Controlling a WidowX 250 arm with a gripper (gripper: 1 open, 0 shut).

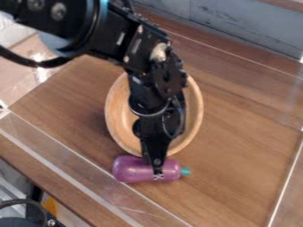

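My black gripper (pixel 155 160) reaches down in the middle of the camera view, in front of a tan wooden bowl (pixel 120 115) that it largely hides. Its tips are at a purple bottle (pixel 130 169) with a teal cap (pixel 185 171), which lies on its side along the bowl's near edge. The fingers look close together; whether they touch the bottle or only overlap it in the view is unclear.
The wooden table (pixel 236 115) is clear to the right. A clear rail runs along the near left edge, with cables beyond it at the lower left. A pale wall (pixel 236 27) stands at the back.
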